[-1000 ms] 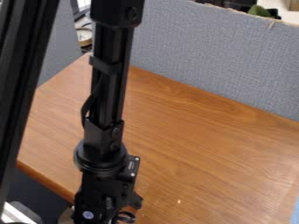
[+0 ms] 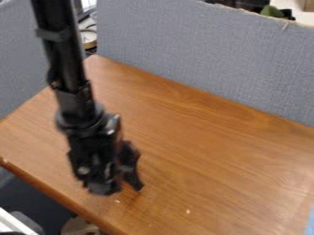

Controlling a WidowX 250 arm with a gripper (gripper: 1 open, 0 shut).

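My black arm reaches down from the top left of the camera view to a dark, blurred gripper (image 2: 123, 173) low over the left front of the wooden table. The blur hides whether it is open or shut, and nothing can be made out between its fingers.
Grey padded partitions (image 2: 203, 50) stand along the back and left of the table. The centre and right of the tabletop are bare apart from small specks. A light blue edge shows at the far right, and clutter lies off the front left corner.
The arm has drawn back and to the left in the view, and the gripper has risen from the bottom edge, uncovering more of the table's middle.
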